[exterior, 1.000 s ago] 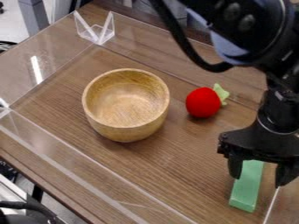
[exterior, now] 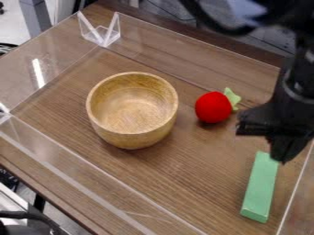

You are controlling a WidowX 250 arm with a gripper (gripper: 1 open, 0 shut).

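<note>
The black gripper (exterior: 263,128) hangs at the right, above and just behind the upper end of a light green bar (exterior: 259,189) lying on the wooden table. It looks shut, with nothing seen between its fingers, though blur hides detail. A red tomato-like ball (exterior: 214,107) sits left of the gripper, with a small green piece (exterior: 230,95) behind it.
A wooden bowl (exterior: 113,110) stands at centre left. A clear holder (exterior: 98,27) is at the back left near the table edge. The bare table (exterior: 135,193) is free in front of the bowl.
My gripper closed at the upper end of the light green bar, but its fingers didn't catch hold of it. The gripper has risen and moved back from over the green bar, uncovering more of it. The bar, ball and bowl look unmoved.
</note>
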